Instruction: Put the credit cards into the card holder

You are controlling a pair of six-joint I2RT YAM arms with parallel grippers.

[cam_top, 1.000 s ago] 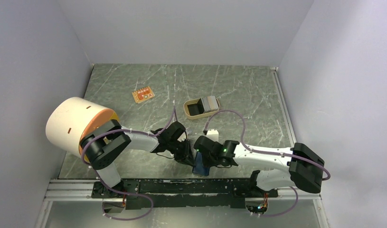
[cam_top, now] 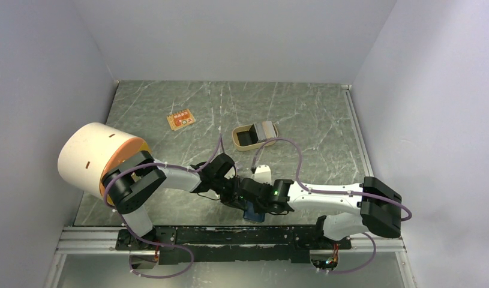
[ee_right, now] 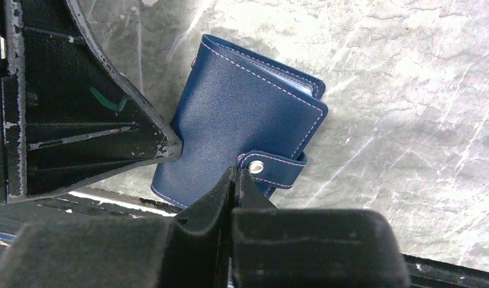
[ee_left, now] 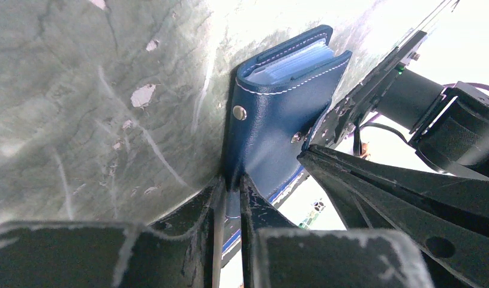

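Note:
A navy card holder [cam_top: 254,215] [ee_left: 275,120] [ee_right: 224,114] with clear sleeves and a snap strap [ee_right: 278,171] lies at the table's front edge, between both grippers. My left gripper [cam_top: 236,198] is shut on the card holder's spine side. My right gripper [cam_top: 257,201] is shut over the holder beside the snap, with nothing visible between its fingers. A tan tray [cam_top: 242,146] behind them holds grey cards [cam_top: 265,131] on a dark base.
An orange patterned item [cam_top: 180,119] lies at back left. A large cream cylinder [cam_top: 92,153] stands at the left by the left arm. The back right of the table [cam_top: 302,102] is clear. Walls surround three sides.
My right gripper has moved slightly toward the front and up over the card holder. The left arm has stayed still.

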